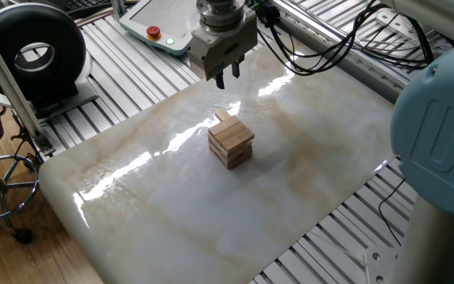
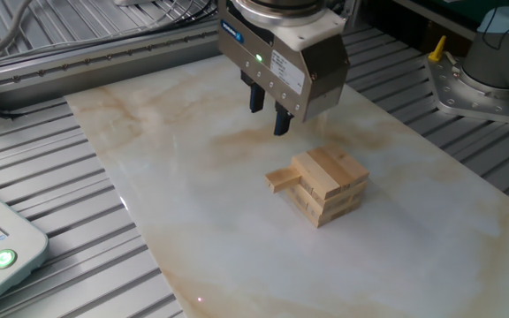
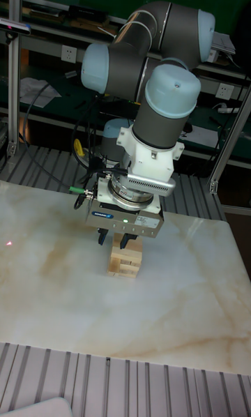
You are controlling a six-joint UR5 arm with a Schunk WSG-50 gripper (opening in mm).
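A small stack of light wooden blocks (image 1: 232,140) stands on the marbled board, its layers lying crosswise. From the stack's upper part one block (image 2: 281,178) juts out well past the side, as exterior view 2 shows best. My gripper (image 2: 268,120) hangs above the board, higher than the stack and off to the side where that block sticks out. Its two dark fingers (image 2: 280,124) point down and stand apart, with nothing between them. In exterior view 3 the gripper (image 3: 114,242) partly covers the stack (image 3: 127,257).
The glossy marbled board (image 1: 172,229) is otherwise bare around the stack. A teach pendant (image 1: 150,24) with a red button lies beyond its far edge. Black cables (image 1: 329,59) loop beside the arm. Slatted metal table surface (image 2: 69,212) borders the board.
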